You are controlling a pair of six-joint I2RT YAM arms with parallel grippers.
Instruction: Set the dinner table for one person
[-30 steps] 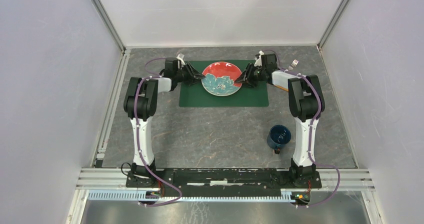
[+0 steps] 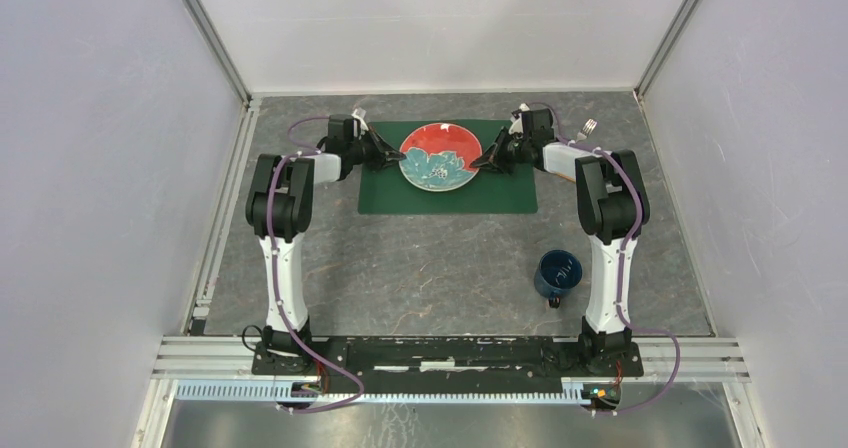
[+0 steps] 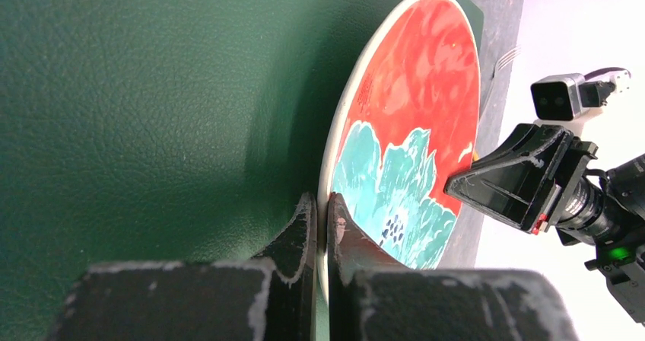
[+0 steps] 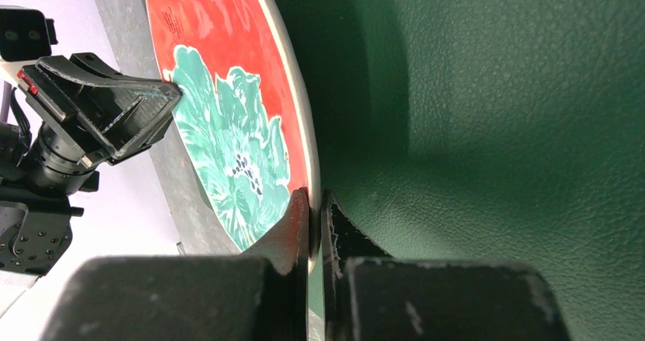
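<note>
A red plate with a teal flower point(image 2: 440, 150) is over the middle of the green placemat point(image 2: 448, 203). My left gripper point(image 2: 398, 156) is shut on its left rim, seen close in the left wrist view point(image 3: 322, 211). My right gripper point(image 2: 480, 163) is shut on the opposite rim, also seen close in the right wrist view point(image 4: 315, 211). A fork point(image 2: 588, 128) lies at the back right, partly hidden by the right arm. A dark blue mug point(image 2: 557, 268) stands at the front right.
The grey table point(image 2: 420, 268) is clear in front of the placemat and to its left. Walls border the table at the back and on both sides.
Both grippers have closed on the plate's rim since about a second ago, and the plate has shifted very slightly left.
</note>
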